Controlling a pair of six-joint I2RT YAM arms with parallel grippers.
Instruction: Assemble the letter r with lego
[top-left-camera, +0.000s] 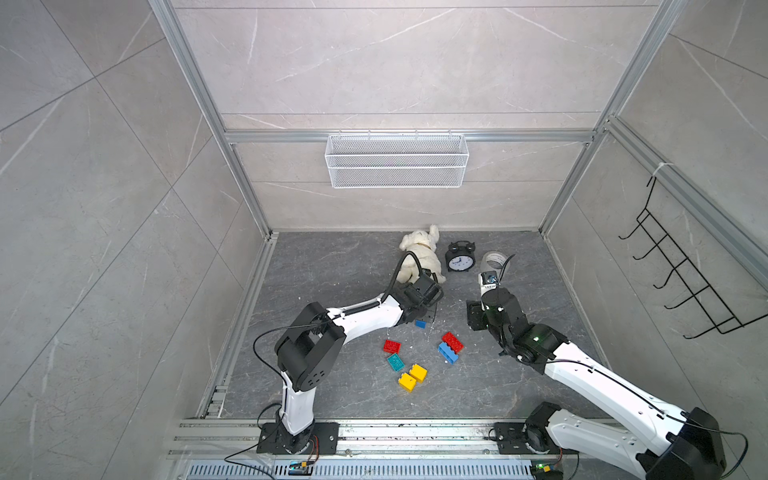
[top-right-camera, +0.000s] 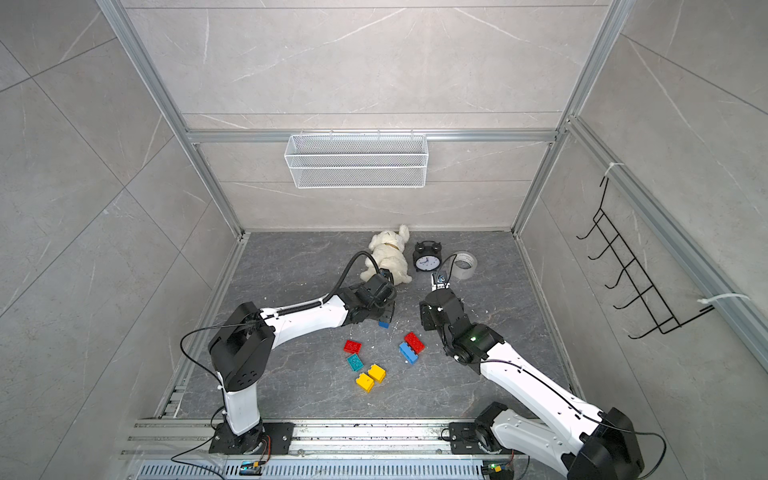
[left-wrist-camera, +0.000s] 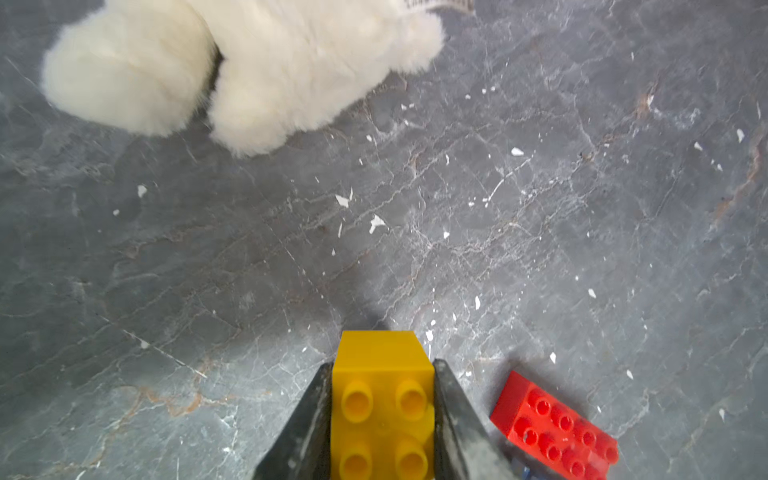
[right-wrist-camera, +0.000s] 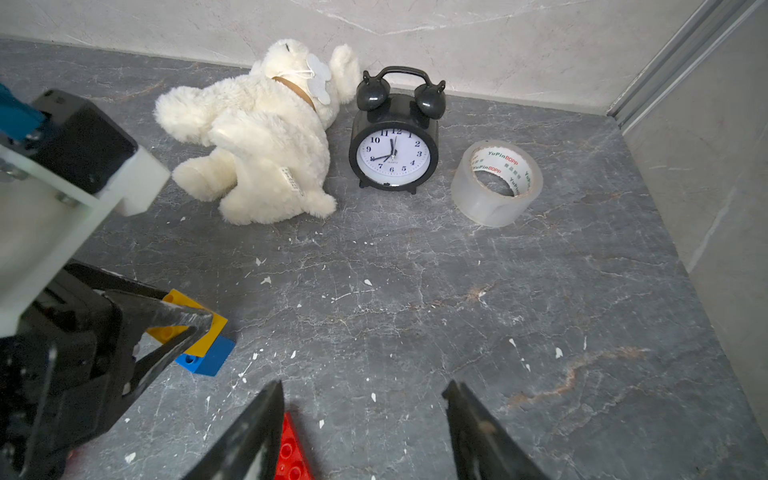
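My left gripper is shut on a yellow brick (left-wrist-camera: 382, 352), its studs facing the wrist camera. In the right wrist view a blue brick (right-wrist-camera: 209, 358) shows right beneath that yellow one; whether they are joined I cannot tell. My right gripper hangs open and empty, off to the right of the left one. A red brick (top-left-camera: 453, 341) and a blue brick (top-left-camera: 448, 353) lie side by side on the floor. Nearer the front are a smaller red brick (top-left-camera: 391, 346), a teal brick (top-left-camera: 396, 362) and two yellow bricks (top-left-camera: 408, 381).
Along the back stand a white plush toy (right-wrist-camera: 264, 152), a black alarm clock (right-wrist-camera: 394, 148) and a roll of clear tape (right-wrist-camera: 496, 184). The toy is close behind my left gripper. Floor is bare at the far left and between the tape and right wall.
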